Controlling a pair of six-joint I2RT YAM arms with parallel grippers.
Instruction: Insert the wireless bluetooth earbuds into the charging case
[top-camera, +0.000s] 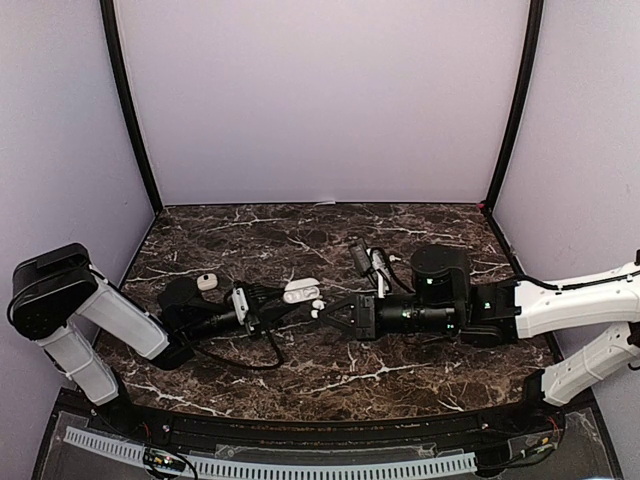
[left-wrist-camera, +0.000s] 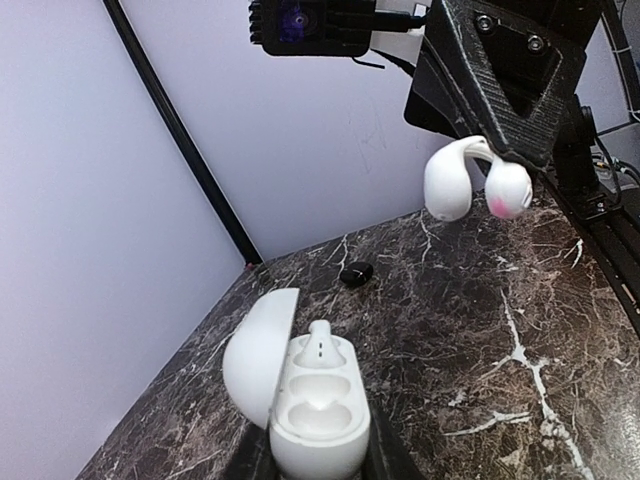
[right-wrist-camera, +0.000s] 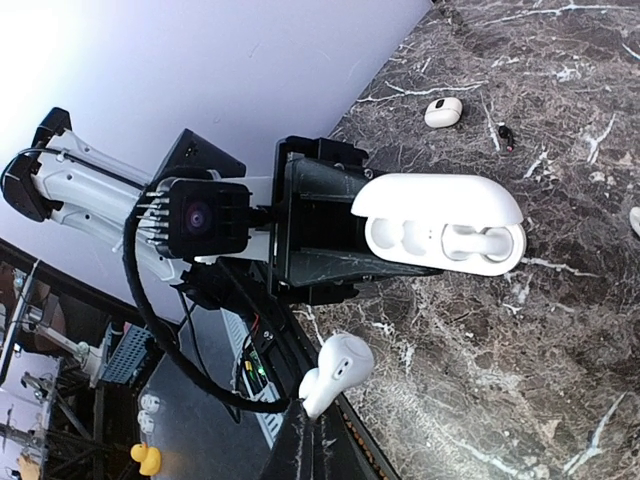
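The white charging case stands lid-up, with my left gripper shut on its lower part. In the right wrist view, two hollows in one half of the case are empty, while a bar-shaped white earbud lies in the other half. My right gripper is shut on the thin bridge of another white earbud, its two lobes jutting past the fingertips. From the top view, this held earbud is just right of the case; the left wrist view shows a gap between them.
A small closed white case rests on the marble table, a small black item beside it. Both grippers hang above the table's middle, close together. Open table lies behind them.
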